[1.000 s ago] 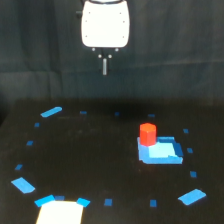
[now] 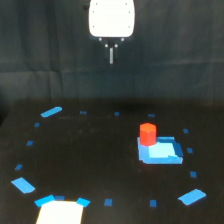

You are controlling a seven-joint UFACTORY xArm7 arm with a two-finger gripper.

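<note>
A red block stands at the back left of a small blue tray, overlapping its rear edge in the camera view. I cannot tell whether it rests inside the tray or just behind it. The tray's floor looks pale blue. High above the table, up and left of the block, hangs my white arm end with my gripper showing as a thin grey rod pointing down. No gap between fingers can be made out, and nothing is seen hanging from it.
Blue tape strips lie on the dark table, including one at the left and one at the right. A pale object sits at the bottom left edge. The middle of the table is clear.
My arm has shifted a little to the right and upward in the view. The red block and the blue tray have stayed where they were.
</note>
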